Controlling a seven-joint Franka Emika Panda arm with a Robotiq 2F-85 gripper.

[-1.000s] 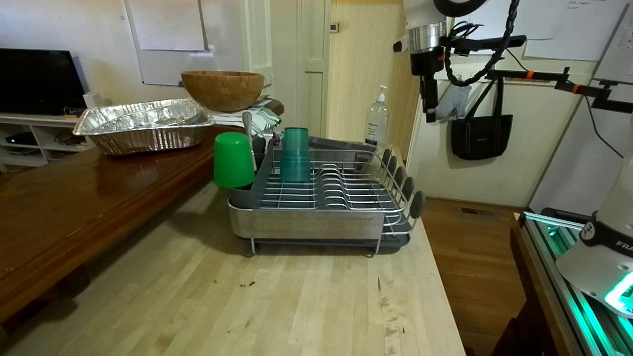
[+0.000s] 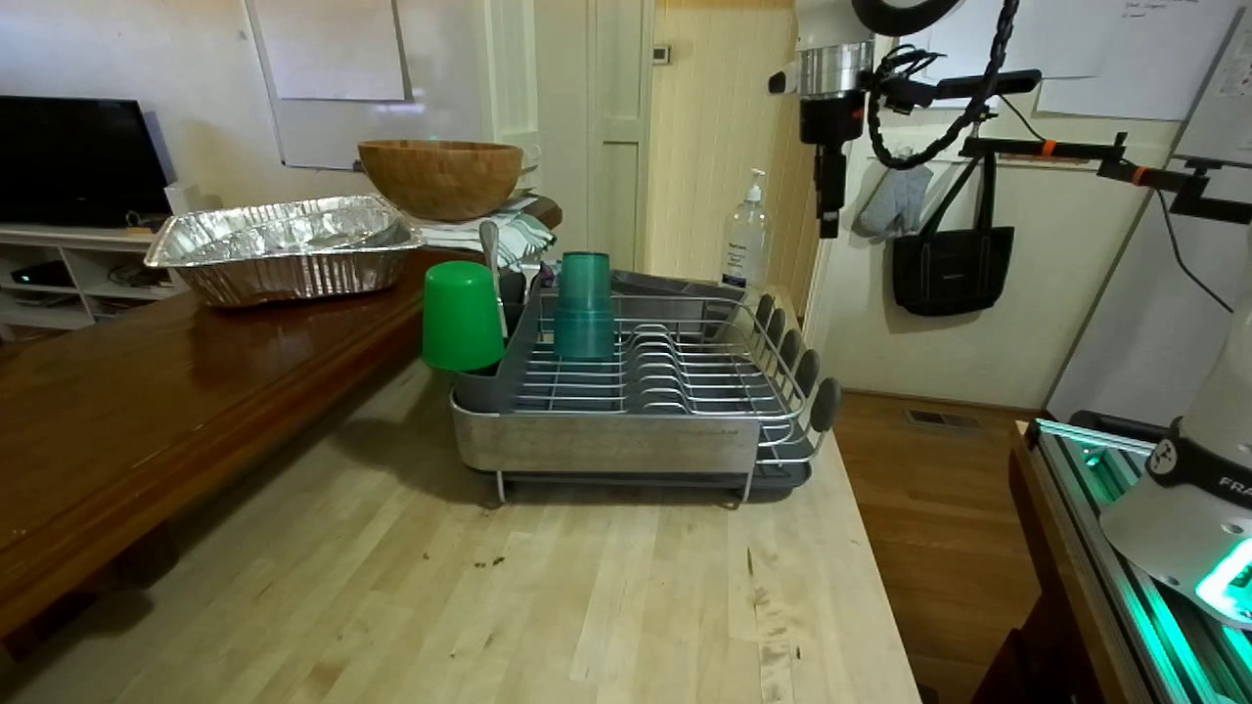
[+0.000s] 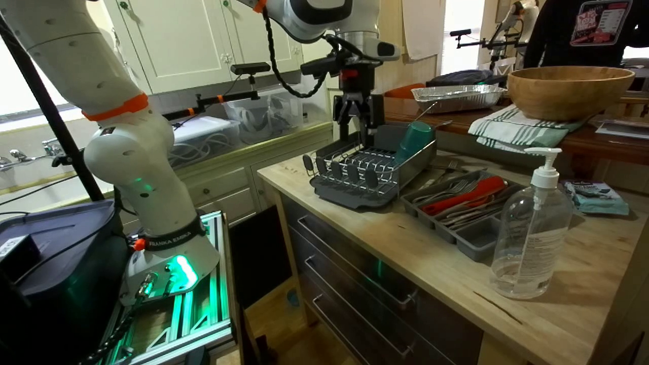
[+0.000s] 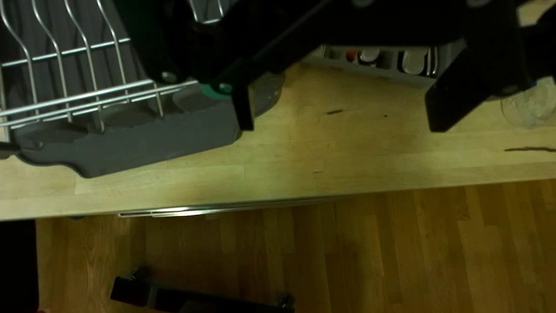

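Note:
Above the right end of the dish rack [image 2: 610, 446], well clear of it, hangs my gripper [image 2: 829, 229]. Its two black fingers are spread wide in the wrist view, with bare counter showing between them, so it is open and empty. A bright green cup [image 2: 463, 317] sits upside down on the rack's left side. Beside it, a teal cup [image 2: 584, 305] stands among the wires; exterior view 2 shows a teal cup [image 3: 415, 141] leaning at the far side. Part of the rack [image 4: 78, 99] fills the wrist view's upper left.
A grey cutlery tray [image 3: 462, 234] and a clear pump bottle [image 3: 529, 243] stand on the counter past the rack. On the brown table are a foil tray [image 2: 288, 252] and a wooden bowl [image 2: 440, 178]. The counter in front of the rack is clear.
In exterior view 1 my gripper has shifted slightly left. The cups and rack have not moved.

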